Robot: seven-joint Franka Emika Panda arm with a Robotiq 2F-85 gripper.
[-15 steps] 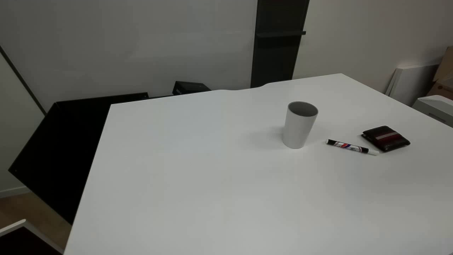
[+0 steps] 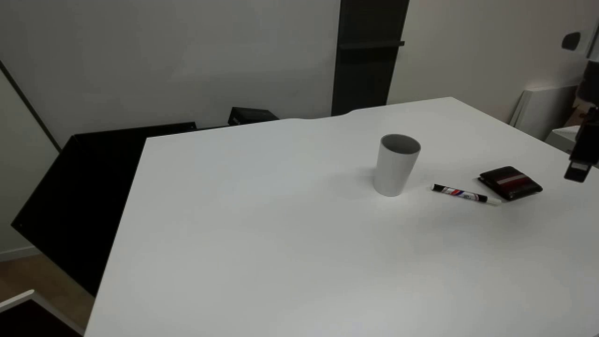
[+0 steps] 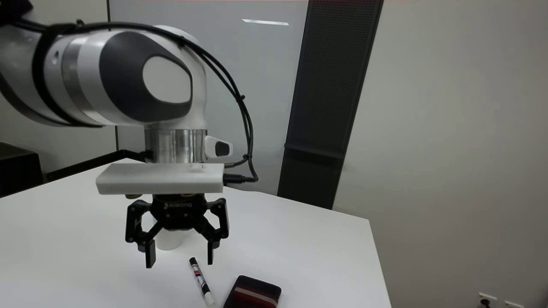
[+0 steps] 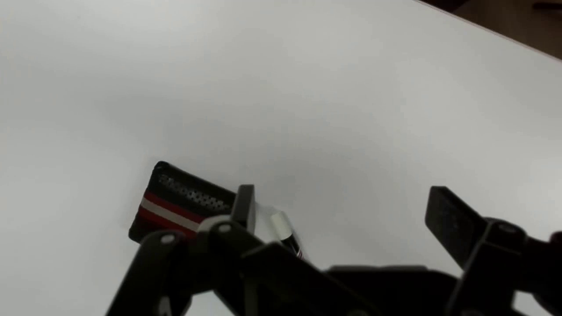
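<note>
On the white table a light grey cup (image 2: 393,171) stands upright; in exterior view 2 the gripper hides most of the cup (image 3: 168,239). To the cup's right lies a marker (image 2: 461,194) with black and white ends. Its pale end comes close to a dark wallet (image 2: 511,183) with a red and light stripe. My gripper (image 3: 179,259) hangs open above the table, nothing between its fingers. The wrist view shows the gripper with one finger overlapping the wallet (image 4: 181,202) and the marker (image 4: 286,231) partly covered by the gripper's body.
The white table (image 2: 241,224) is bare across its left and front. A black panel (image 2: 84,191) stands beyond its left edge. Behind the table rises a wall with a dark vertical strip (image 2: 368,56).
Part of my gripper has come into exterior view 1 at the right edge, where nothing of it showed before. The cup, marker and wallet lie where they were.
</note>
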